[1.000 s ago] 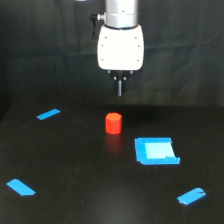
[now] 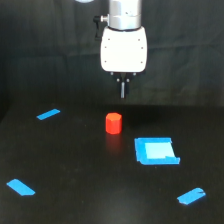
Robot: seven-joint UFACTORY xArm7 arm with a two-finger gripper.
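Note:
A small red block (image 2: 113,123), roughly cylindrical or many-sided, stands on the black table near the middle of the picture. To its right lies a pale square (image 2: 159,151) edged with blue tape. My gripper (image 2: 123,91) hangs pointing down in the upper middle, beneath the white arm housing. It is above the block in the picture and clear of it. The dark fingers look narrow against the dark backdrop, so whether they are open or shut does not show.
Blue tape strips lie at the left (image 2: 49,114), the front left (image 2: 20,187) and the front right (image 2: 191,196). The table (image 2: 90,175) is bare between them. A dark curtain hangs behind.
The arm and gripper have shifted slightly to the right and a touch lower in the picture. The red block and the taped square have stayed in place.

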